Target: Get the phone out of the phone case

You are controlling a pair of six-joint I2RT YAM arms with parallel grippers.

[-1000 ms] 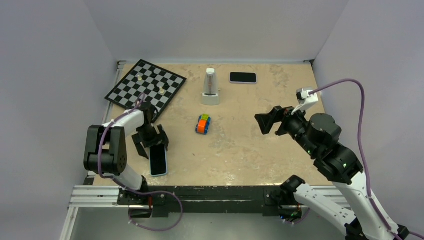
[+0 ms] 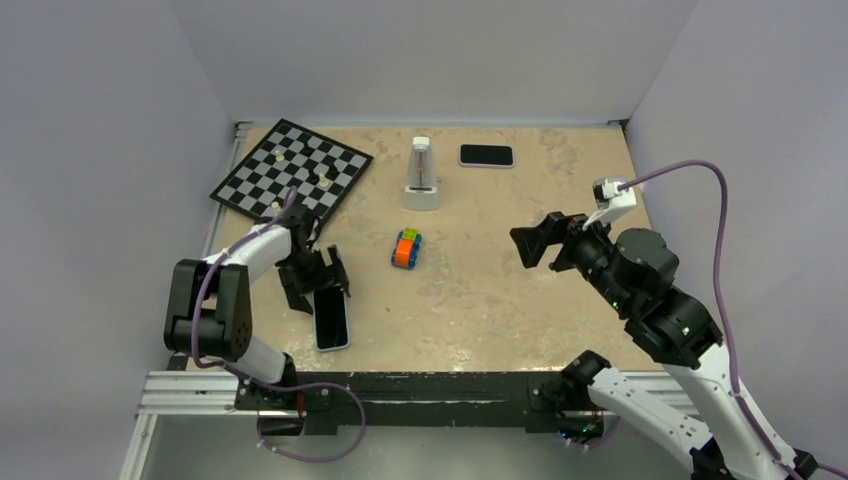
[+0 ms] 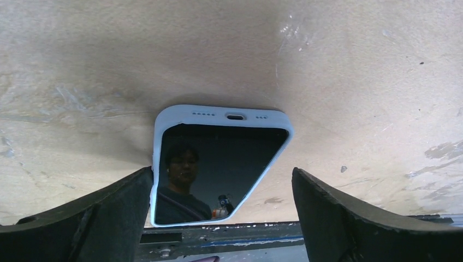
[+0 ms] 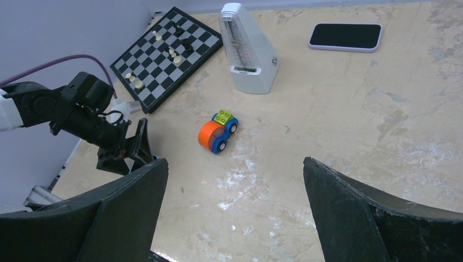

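The phone (image 3: 207, 169) lies screen up inside its light blue case (image 3: 185, 113), flat at the table's front left; its dark screen mirrors a person. My left gripper (image 2: 325, 288) is over the far end of the case, with its fingers spread wide. In the left wrist view the left finger (image 3: 117, 204) stands right at the case's edge, while a gap shows between the case and the right finger. Whether the left finger touches cannot be told. My right gripper (image 2: 545, 245) hangs over the table's right side, open and empty.
A second phone (image 2: 486, 155) lies at the back right. The metronome (image 2: 421, 180) and a toy car (image 2: 406, 248) stand mid-table, and a chessboard (image 2: 275, 170) with pieces fills the back left. The centre right is clear.
The cased phone has shifted to the right. The right arm has barely moved.
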